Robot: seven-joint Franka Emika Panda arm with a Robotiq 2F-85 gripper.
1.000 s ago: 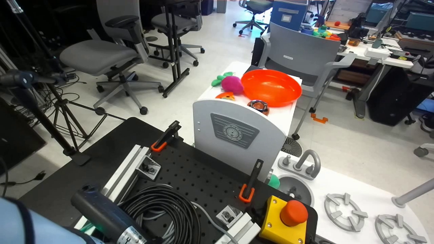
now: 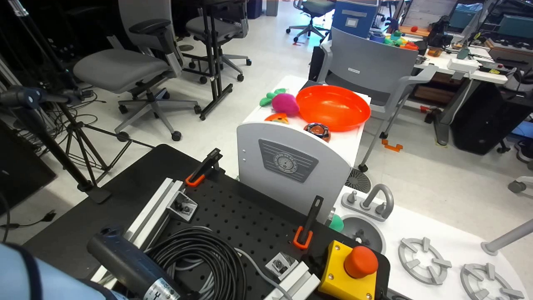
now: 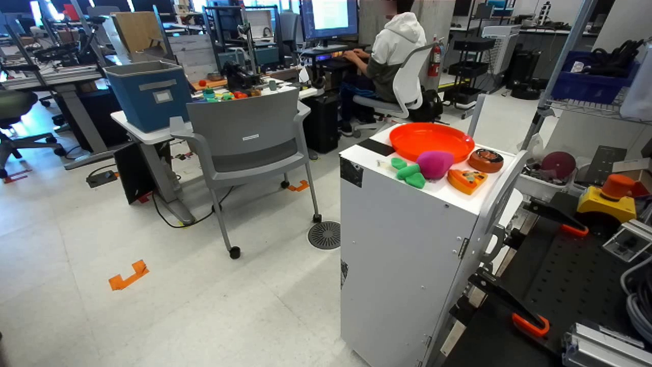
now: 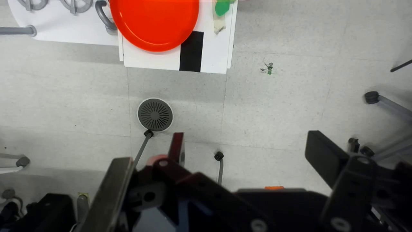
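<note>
My gripper is open in the wrist view, with bare floor visible between its wide-apart fingers. A red-orange round plate (image 4: 156, 23) shows at the top of that view, well away from the fingers. On the same white cabinet top (image 3: 391, 172) sit a purple toy with green leaves: the purple part (image 3: 434, 165) and the green part (image 3: 410, 172) lie together. Near them are an orange wedge-shaped toy (image 3: 467, 180) and a round orange-brown object (image 3: 486, 160). Neither exterior view shows the gripper; only part of the arm (image 2: 30, 280) enters exterior view 1.
A grey upright panel (image 2: 295, 170) stands between the cabinet top and the black pegboard table (image 2: 235, 210). Beside it are a toy faucet (image 2: 378, 200), sink (image 2: 360, 232) and burners (image 2: 424, 260). A yellow emergency-stop box (image 2: 349, 270) and coiled cables (image 2: 200, 260) occupy the table. A grey chair (image 3: 250, 134) is near the cabinet.
The things on the cabinet top have not moved. A greenish patch by the black cylinder at the lower left of exterior view 1 is no longer visible.
</note>
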